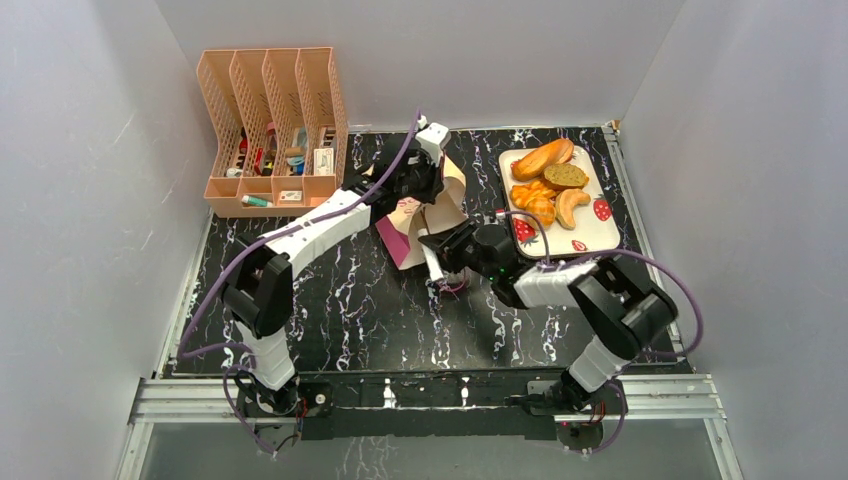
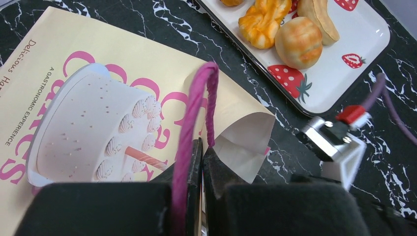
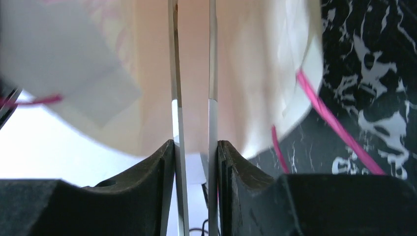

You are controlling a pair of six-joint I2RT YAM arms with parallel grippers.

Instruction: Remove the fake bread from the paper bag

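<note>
The cream and pink paper bag [image 1: 398,238], printed with a cake, lies under both arms. My left gripper is shut at its top edge, by the pink rope handle [image 2: 183,147]. In the top view my right gripper [image 1: 440,243] is low at the bag's open end. In the right wrist view it holds metal tongs, whose long arms [image 3: 213,118] stand slightly apart over pale paper inside or against the bag; the view is blurred, and I see no bread between them. Whether any bread is in the bag is hidden.
A tray [image 1: 590,238] with several fake breads sits at the right of the dark marble table. A pink compartment organiser [image 1: 262,62] with small items stands at the back left. The front of the table is mostly clear.
</note>
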